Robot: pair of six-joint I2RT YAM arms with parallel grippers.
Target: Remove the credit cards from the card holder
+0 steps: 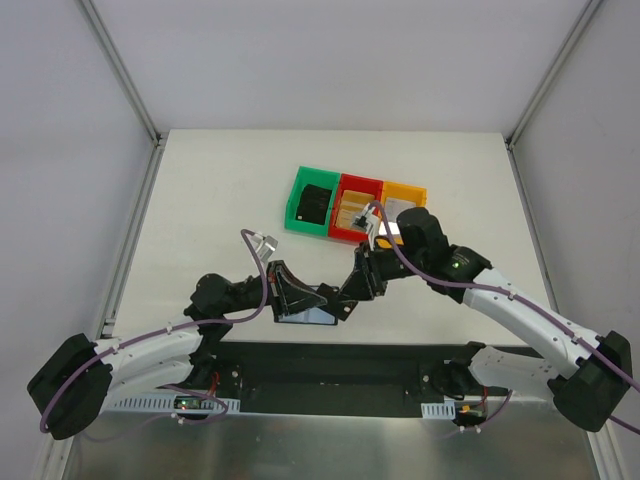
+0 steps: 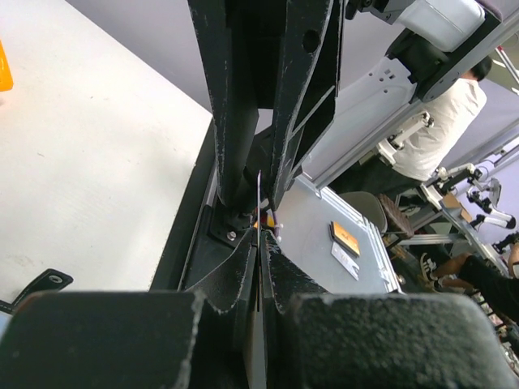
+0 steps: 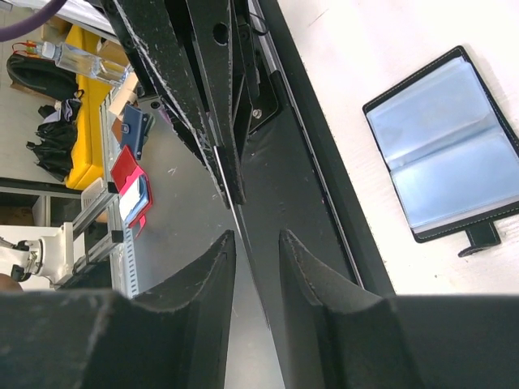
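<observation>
A thin, dark card-like piece (image 1: pixel 338 308) is held upright by my left gripper, shut on it; it shows edge-on in both wrist views, and whether it is card or holder I cannot tell. My right gripper stands part open beside it, its fingertips either side of or close to that thin edge. In the right wrist view an open black-edged wallet-like case (image 3: pixel 442 146) with pale blue inside lies on the table, partly under the arms in the top view.
Green (image 1: pixel 293 205), red (image 1: pixel 350 232) and orange (image 1: pixel 418 192) bins stand at the back, partly hidden by the right arm. The white table (image 1: pixel 210 180) is clear at back left. Its dark front edge runs below both grippers.
</observation>
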